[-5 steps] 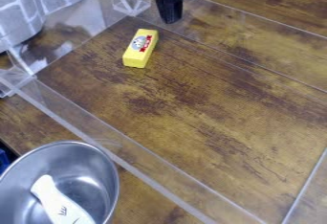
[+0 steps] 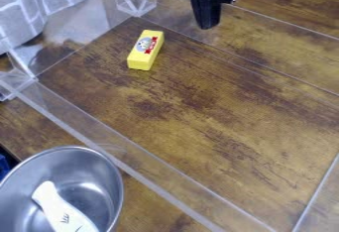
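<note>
The dark gripper (image 2: 207, 10) hangs at the top of the camera view, shut, with nothing visible between its fingers. A yellow box (image 2: 145, 50) with a red-and-white label lies on the wooden floor of the clear-walled tray, below and left of the gripper and apart from it. At the bottom left, a steel bowl (image 2: 103, 191) holds a white utensil (image 2: 61, 210).
Clear plastic walls (image 2: 138, 168) border the work area along the left and lower side. A patterned light cloth or panel (image 2: 40, 3) fills the upper left corner. The wooden surface (image 2: 219, 117) in the middle and right is free.
The gripper has moved to the right along the back. The yellow box and the bowl have not moved.
</note>
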